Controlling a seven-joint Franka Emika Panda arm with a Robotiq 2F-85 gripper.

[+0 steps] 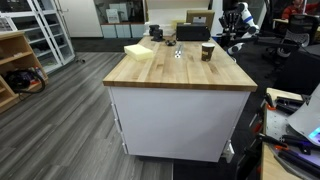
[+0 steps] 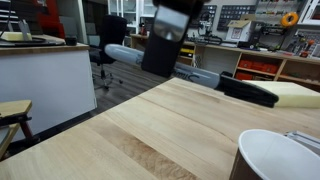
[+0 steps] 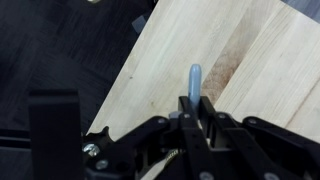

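A grey marker with a black end (image 2: 205, 78) is held crosswise above the wooden tabletop, and my gripper (image 2: 166, 52) is shut on it. Seen from the wrist, the marker's pale grey body (image 3: 195, 82) sticks out from between the black fingers of my gripper; its other end is hidden there. A brown paper cup (image 1: 207, 50) with a white inside stands on the table, near the marker's black end in exterior view 2. In exterior view 1 my gripper is small and dark near the top right, and the marker cannot be made out.
A pale yellow block (image 1: 138, 51) lies toward the left of the wooden table. A narrow silvery object rests between block and cup. The table's front half is bare. A dark box (image 1: 191, 32) stands behind the table.
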